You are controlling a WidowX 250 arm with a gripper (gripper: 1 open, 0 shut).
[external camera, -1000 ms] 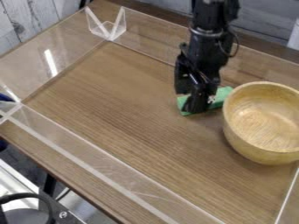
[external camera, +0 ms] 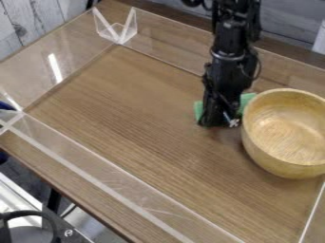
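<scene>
My gripper hangs down from the black arm at the right of the wooden table, its tip low over a green cloth-like object that lies partly behind it and against the left side of a wooden bowl. The fingertips are dark and crowded against the green object, and nothing is between them.
The wide wooden table surface to the left is clear. Clear tape or plastic strips run along the table's back and left edges. A dark coiled cable is at the lower left corner.
The arm has narrowed in view and shifted slightly, with the gripper lower over the green object, which is now more hidden behind it. My gripper's fingers closed there without catching the green object, and they are now shut with nothing between them. The bowl looks unmoved.
</scene>
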